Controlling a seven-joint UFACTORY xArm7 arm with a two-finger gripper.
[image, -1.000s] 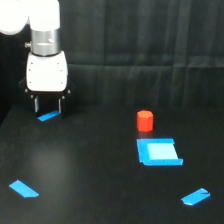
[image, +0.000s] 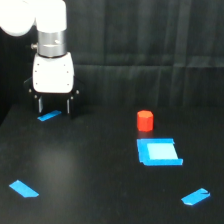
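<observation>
A red cup-like block (image: 145, 121) stands upright on the black table, right of the middle. Just in front of it lies a pale square with a blue border (image: 158, 152), flat on the table and apart from the block. My gripper (image: 55, 103) hangs at the back left, pointing down, well to the left of the red block. Its two dark fingers are spread apart, and nothing shows between them.
Blue tape strips mark the table: one (image: 49, 115) under the gripper, one (image: 24, 188) at the front left, one (image: 196, 197) at the front right. A black curtain (image: 150, 50) closes off the back. The table's middle is bare.
The arm and gripper have shifted a little to the right. The red block, the bordered square and the tape strips stay where they were.
</observation>
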